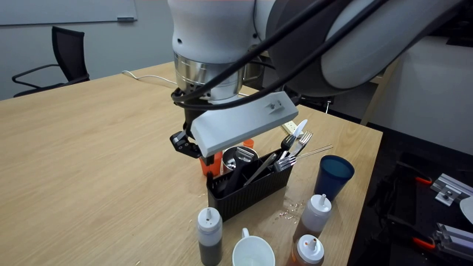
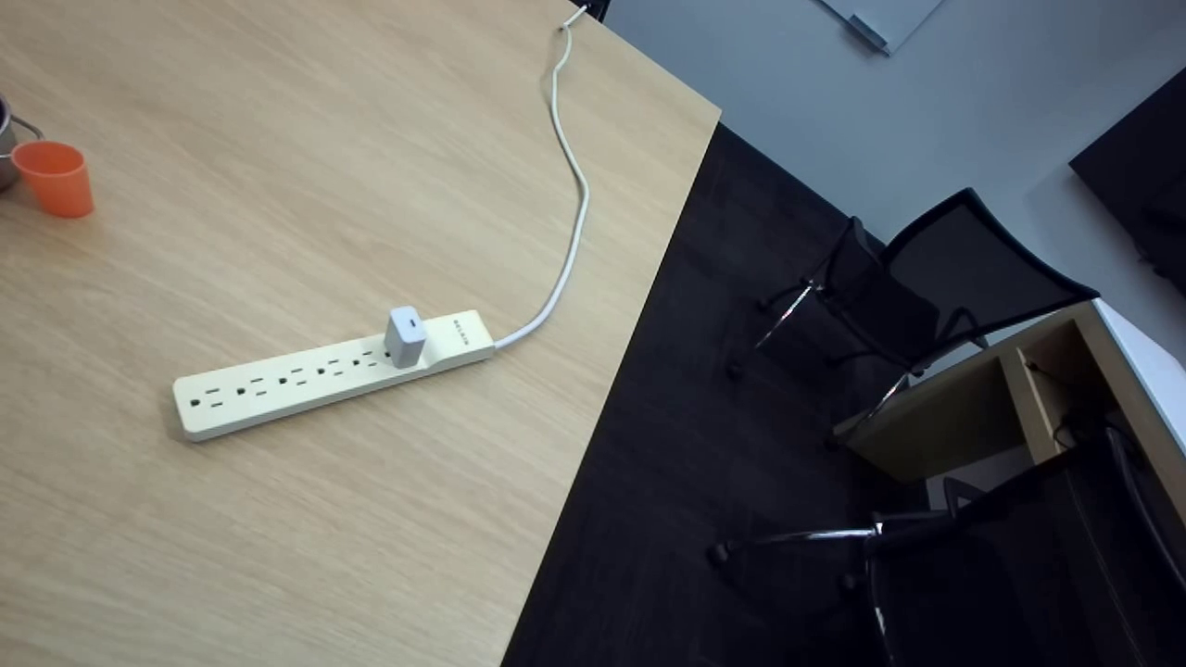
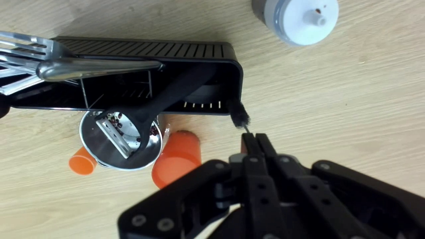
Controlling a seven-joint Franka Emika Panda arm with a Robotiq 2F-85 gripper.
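My gripper is shut, its fingertips closed on the thin wire stem of a small black bristle brush. In the wrist view the brush overlaps the end corner of the black cutlery caddy; whether they touch I cannot tell. From exterior view 1, the gripper is above the caddy's near-left end, with the dark brush tip below it. A black peeler leans out of the caddy over a metal cup. Forks and a knife stick out of its far end.
Orange cups stand by the metal cup. Squeeze bottles, a white mug and a blue cup surround the caddy. A power strip lies farther off. The table's left side is clear.
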